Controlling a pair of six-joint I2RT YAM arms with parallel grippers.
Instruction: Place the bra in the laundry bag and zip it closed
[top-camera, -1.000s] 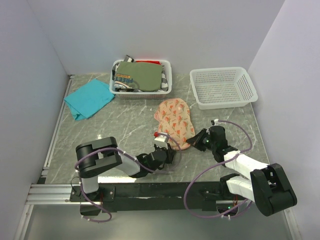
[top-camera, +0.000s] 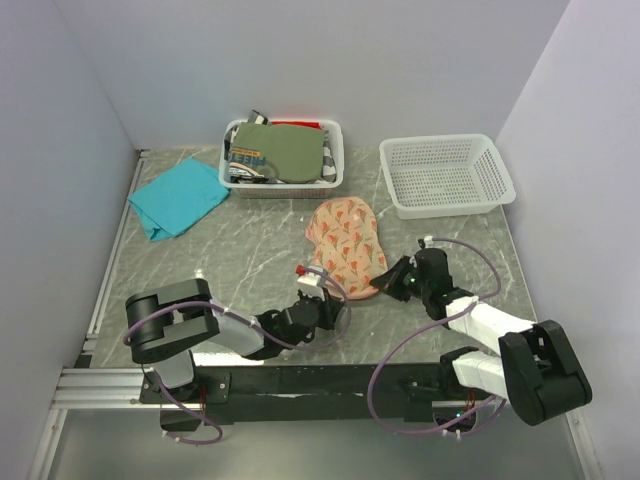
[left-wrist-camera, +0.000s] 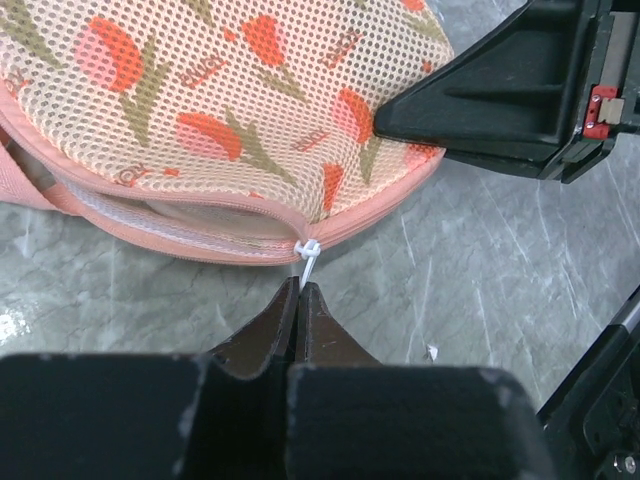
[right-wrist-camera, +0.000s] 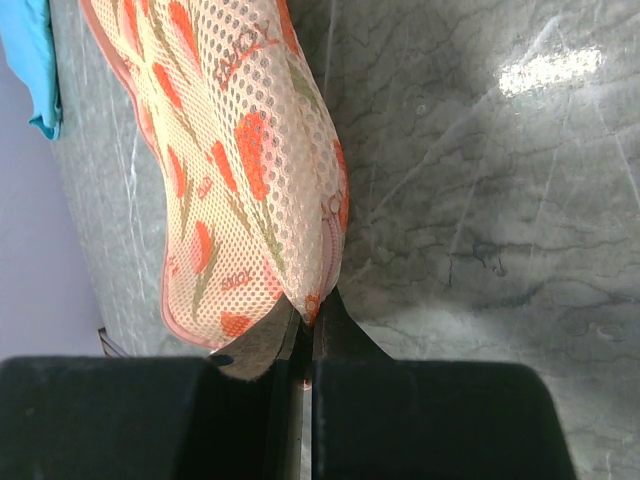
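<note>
The peach mesh laundry bag (top-camera: 346, 240) with red tulips lies mid-table. In the left wrist view my left gripper is shut on the white zipper pull (left-wrist-camera: 308, 249) at the bag's front edge; a stretch of zip beside it shows a gap between the pink tapes. My right gripper is shut on a gathered corner of the bag, right of the left gripper. No bra can be made out.
A full basket of folded clothes (top-camera: 280, 191) stands at the back, an empty white basket (top-camera: 445, 210) at back right. A blue cloth (top-camera: 180, 195) lies at left. Bare table surrounds the bag.
My left gripper has moved left along the bag's front edge, and the bag has shifted slightly left with it. The right gripper has barely moved.
</note>
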